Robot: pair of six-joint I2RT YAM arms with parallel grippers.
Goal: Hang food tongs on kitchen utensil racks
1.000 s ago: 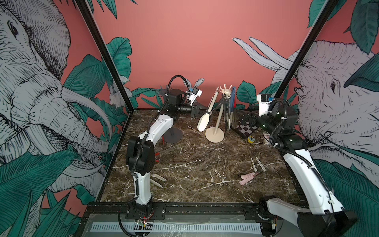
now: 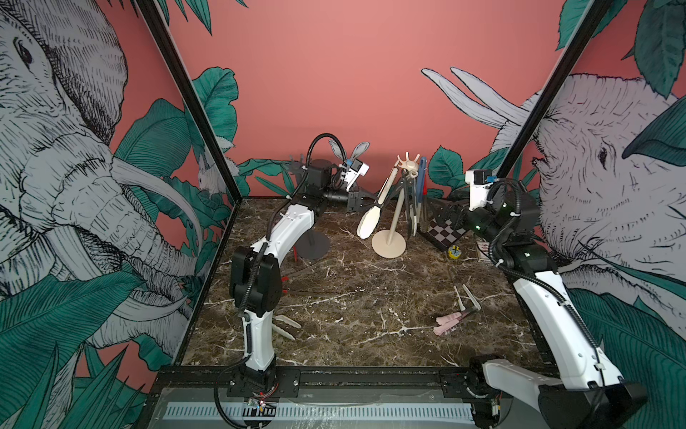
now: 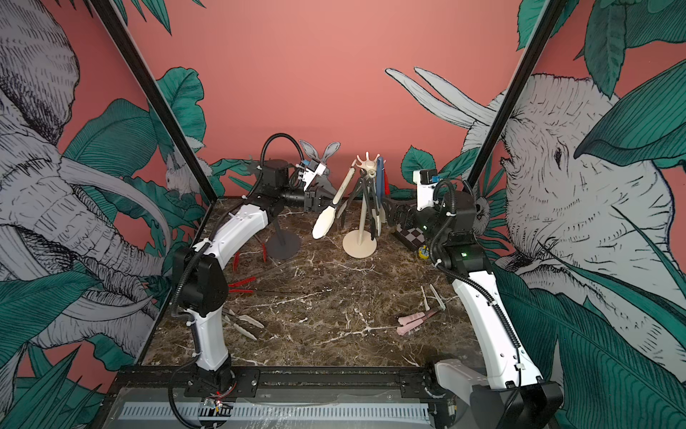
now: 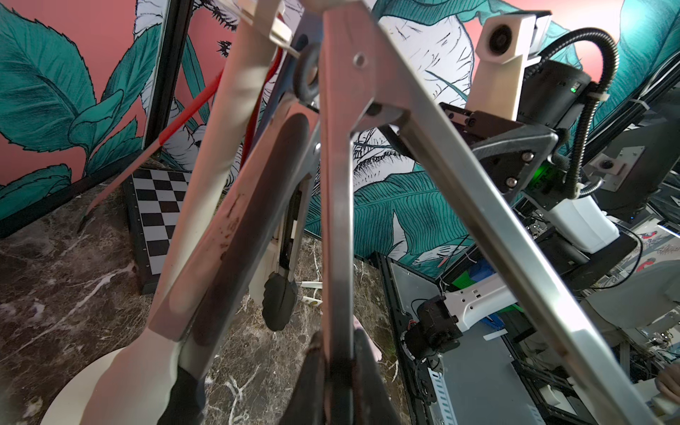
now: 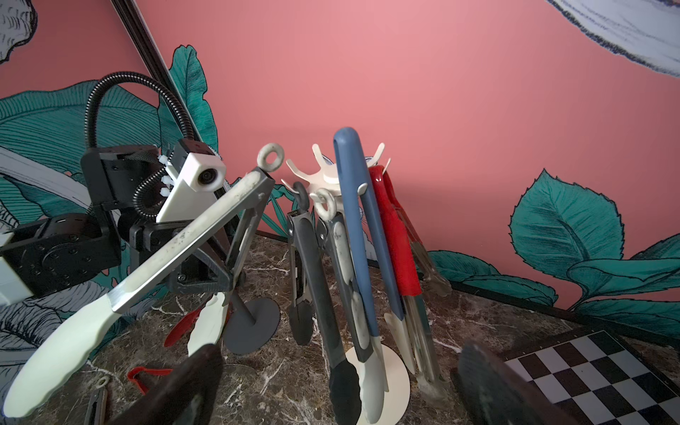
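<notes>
Tongs with cream-white heads (image 5: 71, 347) and a metal handle slant up beside the cream utensil rack (image 5: 329, 178), and my left gripper is shut on one metal arm of them. Their pale hanging ring (image 5: 270, 156) stands near the rack's left prongs, apart from them in the right wrist view. From the rack hang several tongs: black ones (image 5: 322, 290), grey ones with pale heads (image 5: 347, 272), blue-handled (image 5: 357, 212) and red-handled ones (image 5: 396, 241). Right of the rack, my right gripper is open with nothing between its fingers.
A grey round stand base (image 2: 312, 245) is below the left arm. The checkered board (image 2: 446, 232) lies right of the rack. Pink tongs (image 2: 450, 321) and pale-tipped tongs (image 2: 287, 325) lie nearer the front. Much of the middle marble table (image 2: 371, 307) is clear.
The left arm and the tongs it holds have shifted very slightly, with the handle's top end a little nearer the rack. The right arm looks still.
</notes>
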